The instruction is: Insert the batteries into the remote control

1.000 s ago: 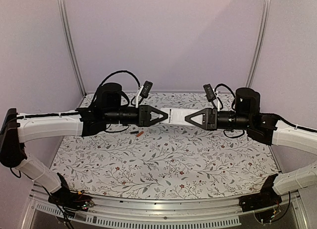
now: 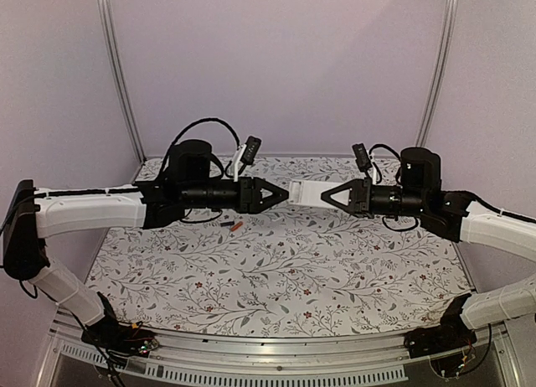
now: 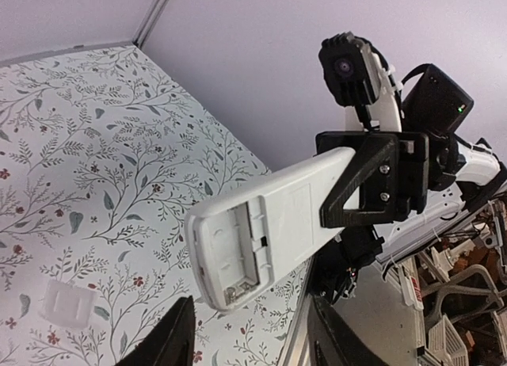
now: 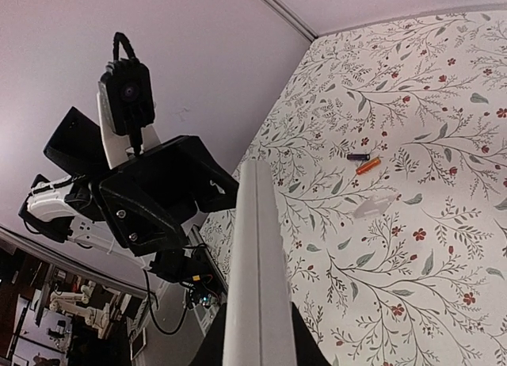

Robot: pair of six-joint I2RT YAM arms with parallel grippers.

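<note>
The white remote control (image 2: 311, 194) is held in the air by my right gripper (image 2: 339, 198), shut on it; in the left wrist view its battery bay (image 3: 242, 255) is uncovered and shows no batteries inside. My left gripper is open just short of the remote's free end, nothing between its fingers. A dark battery (image 4: 358, 157) and an orange battery (image 4: 368, 165) lie on the table, also small in the top view. A translucent white cover (image 4: 372, 207) lies near them.
The floral table (image 2: 285, 278) is otherwise clear. Pale walls (image 2: 276, 69) enclose it at the back and sides.
My right gripper has moved slightly right with the remote, whose left end has come away from my left gripper's fingers.
</note>
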